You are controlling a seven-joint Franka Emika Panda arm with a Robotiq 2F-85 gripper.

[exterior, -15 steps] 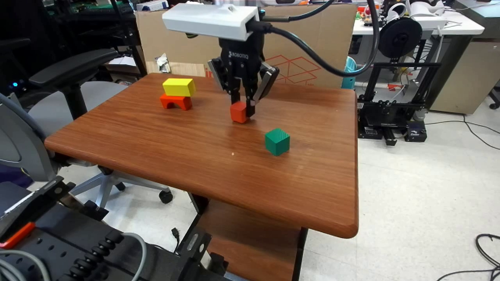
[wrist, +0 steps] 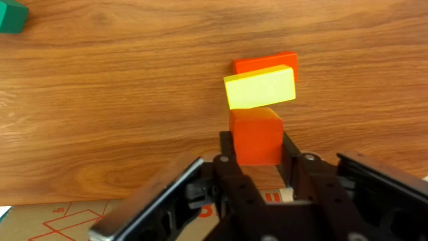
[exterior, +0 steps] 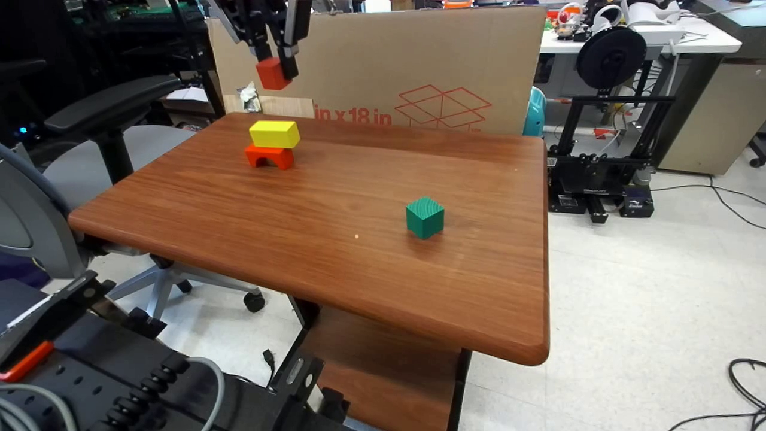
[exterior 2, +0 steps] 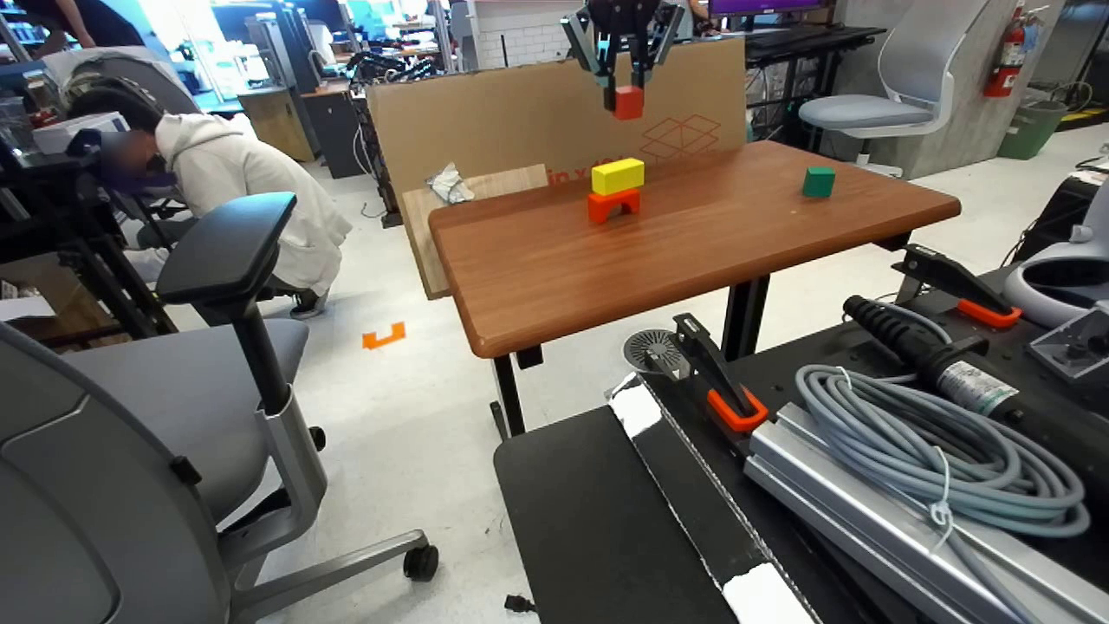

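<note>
Held in the air is a red cube (exterior: pixel 273 74), with my gripper shut on it; one dark finger stands on each side of the cube in the wrist view. Below the cube, in exterior view 2, a yellow block (exterior 2: pixel 619 177) lies flat across an orange-red arch block (exterior 2: pixel 614 206) on the table. From the wrist, the yellow block looks slightly turned on the arch and hides part of it. Clear space separates the cube from this stack in both exterior views. A green cube (exterior: pixel 425 218) sits alone on the table, well away from the stack.
Most of the wooden table (exterior: pixel 323 237) is bare. A tall cardboard sheet (exterior: pixel 359 64) stands along its far edge, behind the stack. An office chair (exterior: pixel 143 151) is close to one side of the table.
The gripper has risen from near the table's middle and moved left in exterior view 1, carrying the red cube. The stack and the green cube have stayed put.
</note>
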